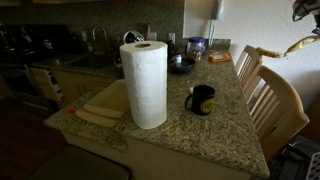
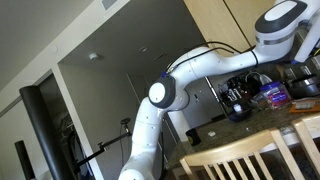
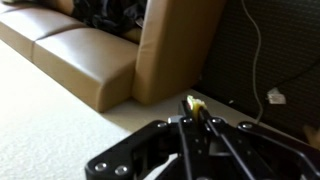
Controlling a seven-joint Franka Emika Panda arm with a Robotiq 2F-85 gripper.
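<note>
In the wrist view my gripper is shut on a small yellow object (image 3: 197,103), of which only a bit shows at the fingertips. The dark gripper (image 1: 306,12) is cut off by the upper right corner in exterior view 1. Just below it, near the chairs, a slender yellow object (image 1: 300,44) shows, too blurred to name. Across the top of exterior view 2 runs the white arm (image 2: 205,66); the gripper itself is outside that picture.
On the granite counter (image 1: 165,150) stand a paper towel roll (image 1: 147,90), a black mug (image 1: 201,100) and a dark bowl (image 1: 182,65). Wooden chairs (image 1: 278,105) line its right side. A brown sofa (image 3: 90,60) and pale floor (image 3: 50,130) lie beneath the gripper.
</note>
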